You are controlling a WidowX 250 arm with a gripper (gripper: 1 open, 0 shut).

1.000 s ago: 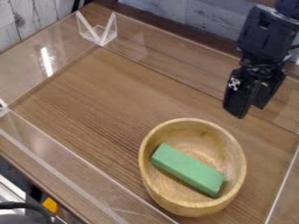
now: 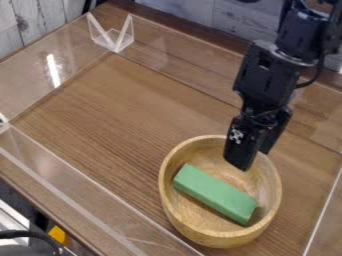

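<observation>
A round wooden bowl (image 2: 185, 217) sits at the lower middle right, holding a green rectangular block (image 2: 214, 193). My black gripper (image 2: 242, 150) hangs over the back rim of the bowl, open, with nothing between its fingers. It is above the block and apart from it.
A clear V-shaped stand (image 2: 111, 38) stands at the back left. The wooden table (image 2: 94, 130) is clear across its left and middle. A wall runs along the back, and a small yellow item (image 2: 58, 234) shows at the lower left edge.
My gripper has moved left and down, from the back right of the table to over the bowl. The bowl and block have not visibly moved.
</observation>
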